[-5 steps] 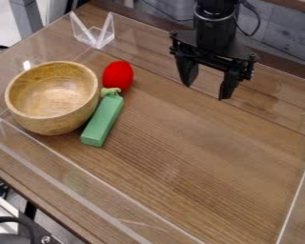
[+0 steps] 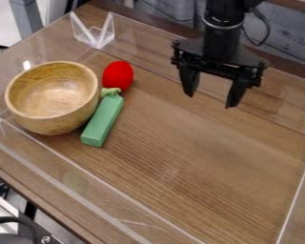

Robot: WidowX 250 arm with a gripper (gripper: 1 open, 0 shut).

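Note:
The black robot gripper (image 2: 213, 82) hangs over the back right part of the wooden table, its two fingers pointing down and spread apart, with nothing visible between them. At the left sit a yellow wooden bowl (image 2: 53, 99), a red rounded object (image 2: 118, 74) and a green bar-shaped object (image 2: 102, 120) with a small lighter end near the red one. The gripper is to the right of all three, apart from them.
A small clear wire or plastic stand (image 2: 94, 30) stands at the back left. The middle and front right of the table (image 2: 200, 176) are bare. A grey wall edges the back right, and dark cables show at the lower left.
The gripper has shifted a little and turned slightly over the last second. The bowl, red object and green object have not moved.

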